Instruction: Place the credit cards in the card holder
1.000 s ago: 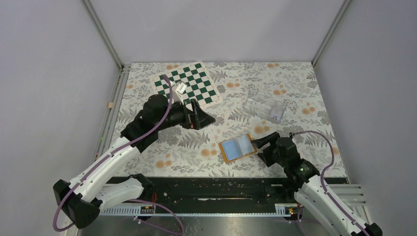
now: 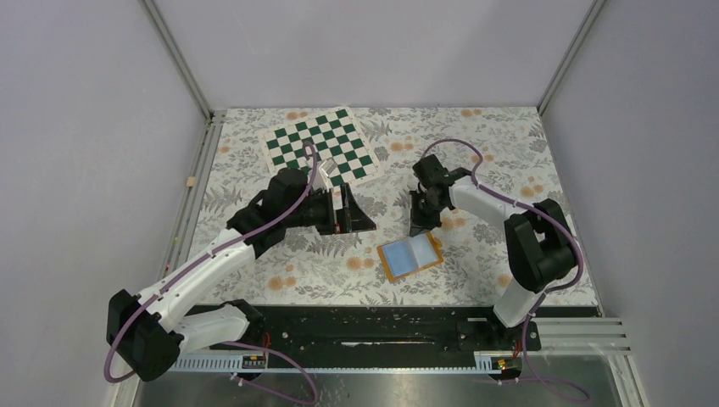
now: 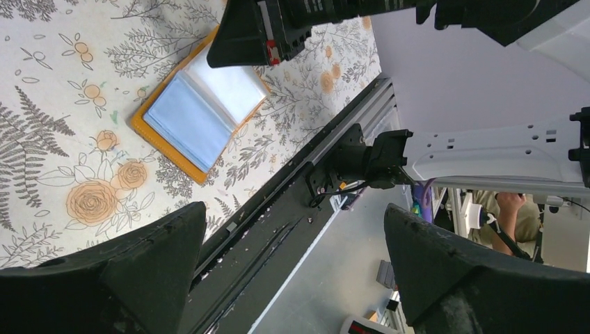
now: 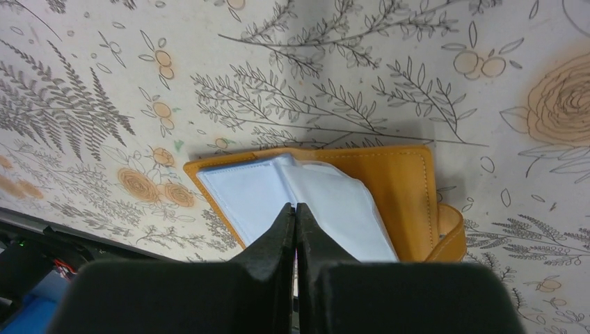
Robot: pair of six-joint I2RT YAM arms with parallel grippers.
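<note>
An open card holder [image 2: 410, 256], brown-edged with a blue and a white inner side, lies near the table's front edge. Over its far edge hovers my right gripper [image 2: 415, 231], with its fingertips pointing down. In the right wrist view its dark fingers [image 4: 275, 243] are pressed together above the white side of the card holder [image 4: 407, 188]. Only a thin pale sliver shows between them; no card face is visible. My left gripper [image 2: 359, 209] stands open to the left of the holder, with nothing between its fingers.
A green-and-white checkered board [image 2: 326, 140] lies at the back left. The flowered tabletop [image 2: 339, 271] left of the holder is free. My right arm [image 2: 479, 199] hides part of the table behind the holder.
My right gripper swung from the holder's right side, where it was open, to above its far edge. A clear box seen a second ago is no longer in sight. My left arm shifted slightly right.
</note>
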